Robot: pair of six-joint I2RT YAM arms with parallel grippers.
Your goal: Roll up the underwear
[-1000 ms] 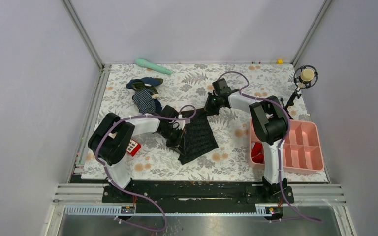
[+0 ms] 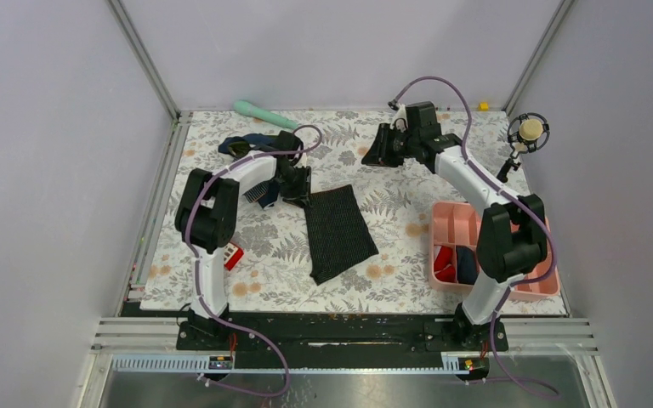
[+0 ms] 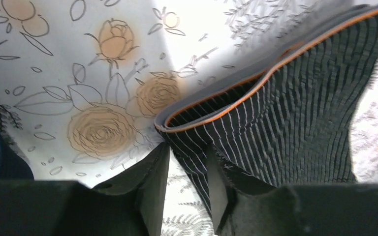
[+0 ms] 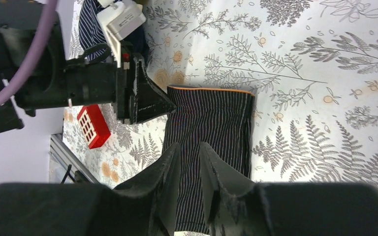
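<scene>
The dark pinstriped underwear [image 2: 338, 234] lies flat on the floral mat, its grey-and-orange waistband [image 3: 236, 103] along the far edge. My left gripper is at the far-left corner of the garment, its fingertips at the fabric just under the waistband, fingers partly apart; whether cloth is between them is unclear. My right gripper is raised to the right of the garment's far corner, fingertips a little apart, with nothing seen held.
A pile of dark clothes [image 2: 244, 143] lies at back left, a green object [image 2: 264, 115] behind it. A red box [image 2: 231, 257] is front left. A pink divided container [image 2: 451, 221] and a stand with a round top [image 2: 528, 130] occupy the right.
The left gripper moved from the garment's near-left part up to its far-left corner. The right gripper left the far-right corner, moving right and higher. The underwear stayed in about the same place.
</scene>
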